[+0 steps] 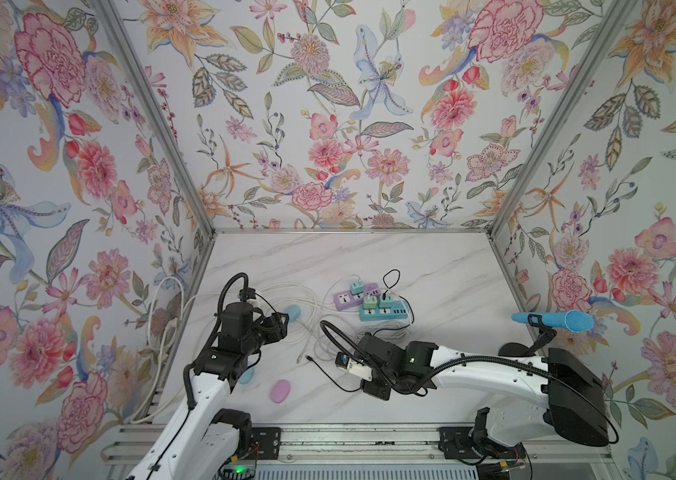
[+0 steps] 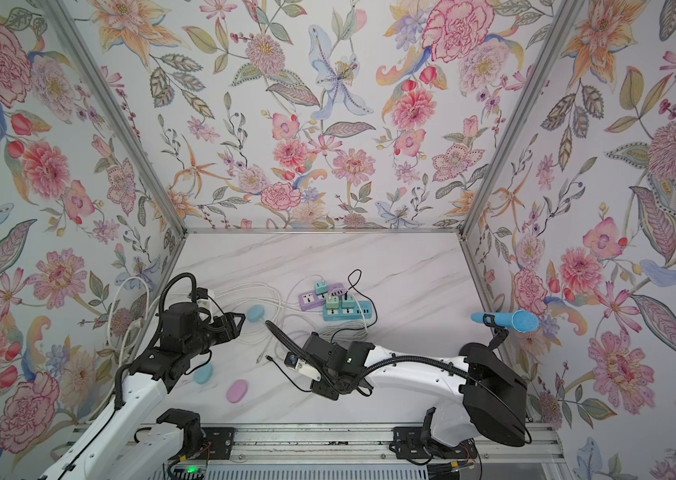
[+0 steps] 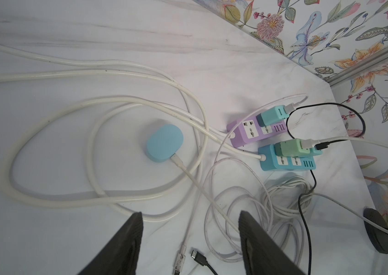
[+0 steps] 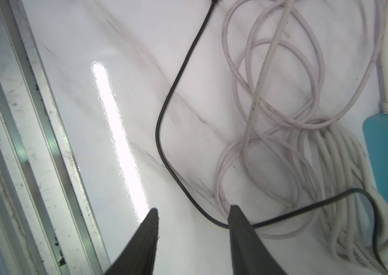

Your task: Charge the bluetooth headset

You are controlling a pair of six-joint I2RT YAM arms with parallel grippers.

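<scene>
A light blue rounded case (image 3: 164,143) lies on the table with a white cable (image 3: 188,173) plugged into its end. My left gripper hangs nearby, part open, its gap empty. Further towards the front lie a pink case (image 1: 280,391) and another blue case (image 1: 246,374), partly hidden by the left arm. A black cable (image 4: 159,133) runs across the right wrist view and passes by the right fingertip; contact cannot be told. My right gripper is open with nothing held. The black cable's connector (image 3: 198,256) shows near a white cable's metal-tipped connector (image 3: 180,262).
A purple power strip (image 3: 258,130) and a teal one (image 3: 283,160) carry plugged-in chargers. Coiled white cables (image 4: 340,183) crowd the area before them. A metal rail (image 4: 42,119) borders the table's front. A blue cylinder (image 1: 553,321) stands off at the right.
</scene>
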